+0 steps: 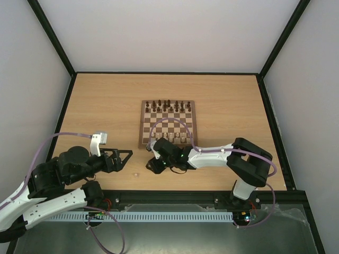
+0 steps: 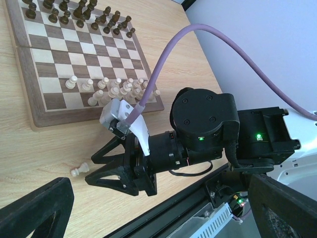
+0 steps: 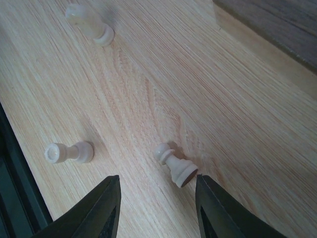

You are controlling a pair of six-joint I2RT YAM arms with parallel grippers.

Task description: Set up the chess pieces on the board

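The chess board carries dark pieces along its far rows and pale pieces along its near side. In the right wrist view, a pale pawn lies tipped over on the table just beyond the right gripper. That gripper's fingertips are apart, with nothing visibly held between them. Two more pale pieces, one near the table edge and one farther off, stand there upright. My left gripper hovers left of the board, its fingers wide open and empty.
The right arm reaches across in front of the board and hides part of the table. A small pale piece rests between the two grippers. Bare table lies left of the board.
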